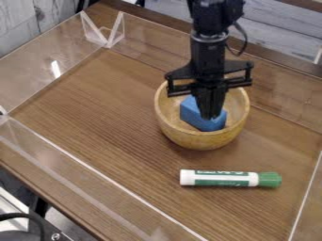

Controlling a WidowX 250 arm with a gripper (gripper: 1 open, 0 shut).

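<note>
A blue block (204,116) sits inside a round wooden bowl (195,138) right of centre. My black gripper (204,93) hangs over the bowl, just above the block; its fingertips are dark and small, and nothing clearly shows between them. A green and white marker-like tube (229,179) lies on the table in front of the bowl.
The wooden table (88,122) is clear to the left of the bowl. A pale object (107,33) stands at the upper left edge, and a dark cable curves at the lower left corner.
</note>
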